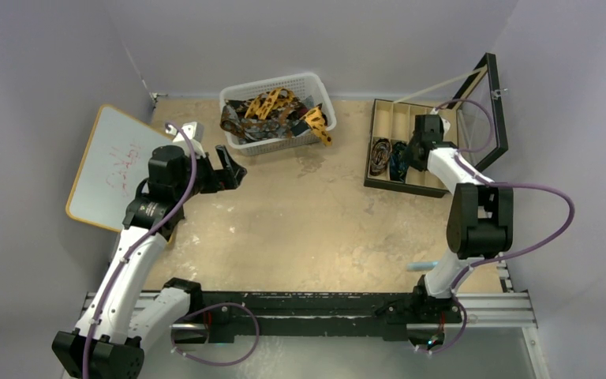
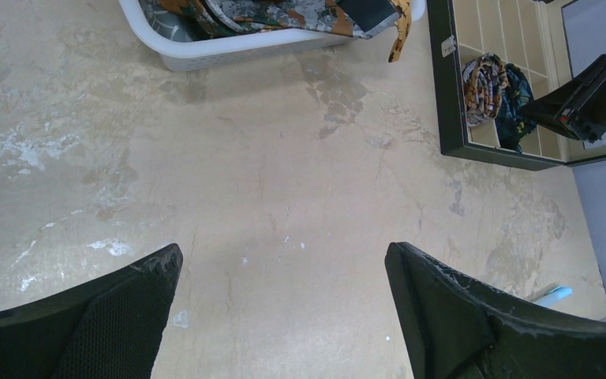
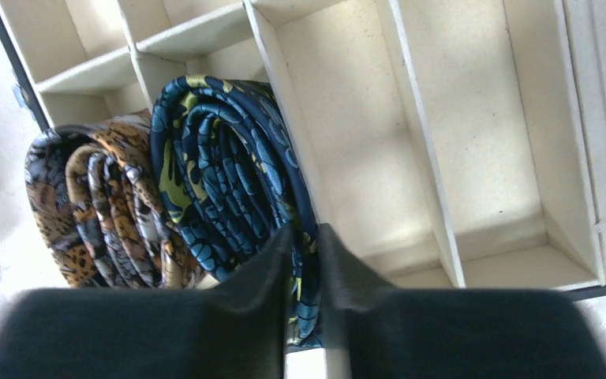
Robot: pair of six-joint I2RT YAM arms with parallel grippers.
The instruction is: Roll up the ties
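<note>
In the box's front compartments stand two rolled ties, a brown-patterned one (image 3: 99, 209) and a dark blue and green one (image 3: 213, 170). My right gripper is down at the blue roll. Its two blurred fingertips are a narrow gap apart, with the roll's outer layer showing between them; whether they grip it I cannot tell. More ties (image 1: 272, 110), orange and camouflage-coloured, lie loose in the white basket (image 1: 316, 85). Over the left of the table my left gripper hangs wide open, with only bare tabletop between its fingers.
The dark-edged box (image 1: 398, 188) has several empty compartments, and its glass lid (image 1: 501, 118) stands raised on the right. A whiteboard (image 1: 110, 170) leans at the left. A light blue marker (image 1: 420, 267) lies near the front edge. Mid-table is clear.
</note>
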